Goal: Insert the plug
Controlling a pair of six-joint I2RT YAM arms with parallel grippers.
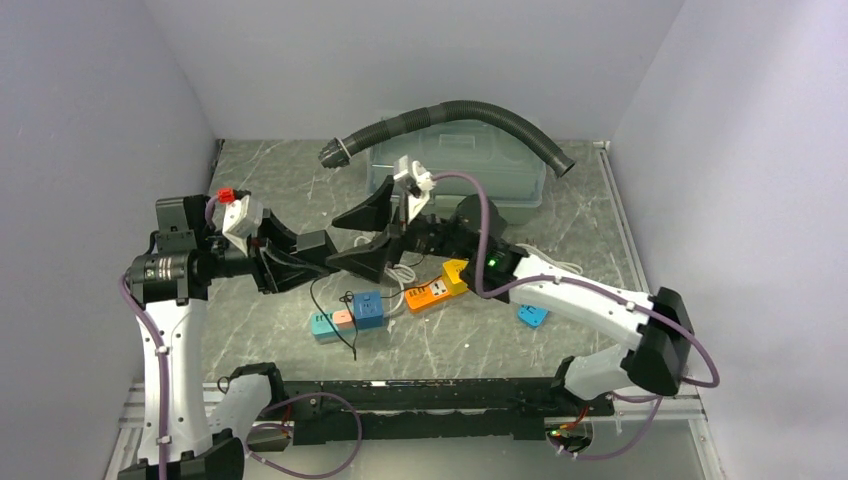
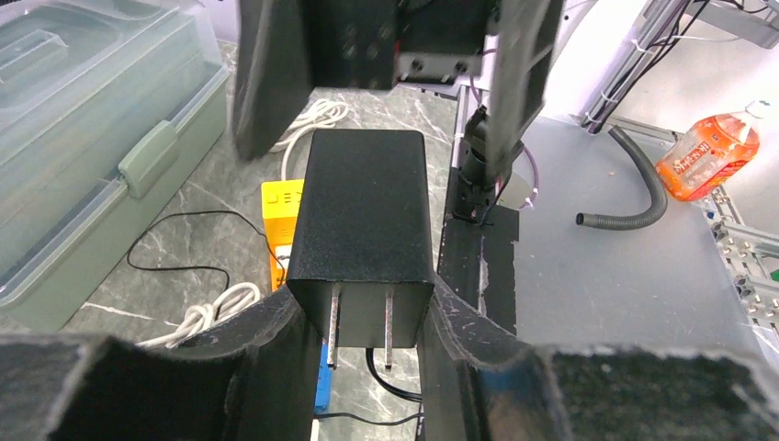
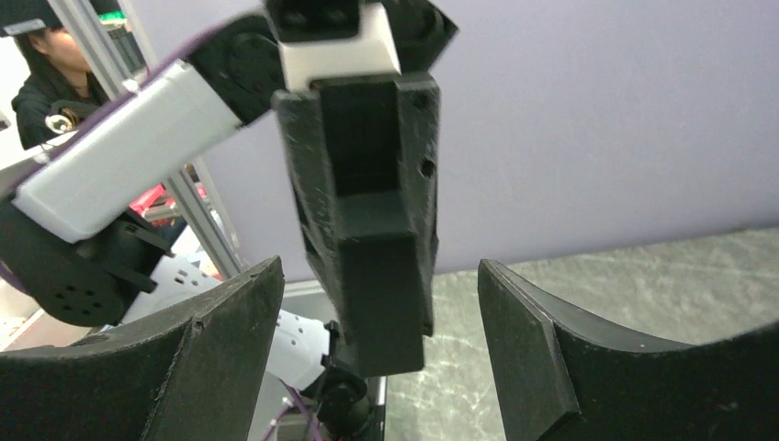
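Note:
A black box-shaped plug (image 2: pixel 369 202) with two metal prongs is clamped in my left gripper, held up above the table. The prongs point down out of the box in the left wrist view. From the box hangs a thin black cord (image 1: pixel 333 325) in the top view. My right gripper (image 1: pixel 362 235) faces the plug from the right, its fingers spread apart. In the right wrist view the plug (image 3: pixel 381 299) shows in the gap between the right fingers, touching neither. On the table lies an orange power strip (image 1: pixel 428 294), with a teal strip (image 1: pixel 326 327) further left.
A blue block (image 1: pixel 368 309) stands beside the teal strip, and a yellow block (image 1: pixel 455 276) beside the orange one. Behind sits a lidded green bin (image 1: pixel 460 150) with a black hose (image 1: pixel 470 108) across it. Loose white cable (image 1: pixel 400 275) lies under the right gripper.

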